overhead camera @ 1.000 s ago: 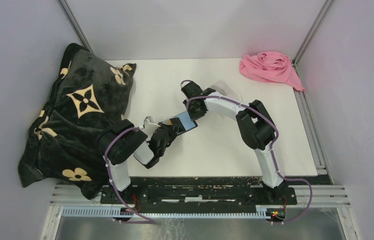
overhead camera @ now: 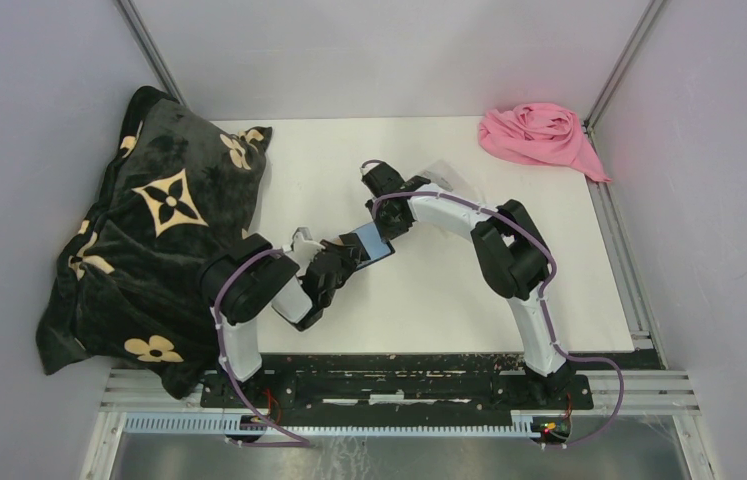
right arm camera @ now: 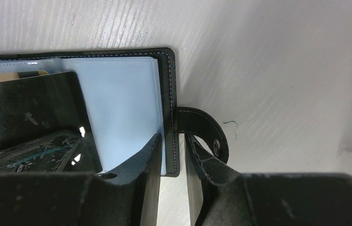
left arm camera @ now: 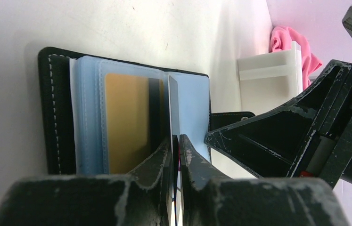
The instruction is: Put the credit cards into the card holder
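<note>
An open card holder [right arm camera: 122, 103] with a black cover and pale blue sleeves lies flat on the white table. My left gripper is shut on the black credit card [left arm camera: 174, 108], which stands nearly edge-on to the left wrist camera. In the right wrist view this black card lies over the middle of the holder, outside the sleeves. A gold card [left arm camera: 126, 117] shows behind the left page's clear sleeve. At the holder's right edge, my right gripper has its fingertips slightly apart, astride the cover's border. The sleeve's opening is hard to make out.
A strap with a snap [right arm camera: 216, 146] sticks out from the holder's right side. Beyond the right arm stands a clear-white box [left arm camera: 263, 75]. Pink cloth [overhead camera: 539, 135] lies at the back right, a dark blanket [overhead camera: 164, 240] at the left. The front table area is bare.
The right gripper has stayed put.
</note>
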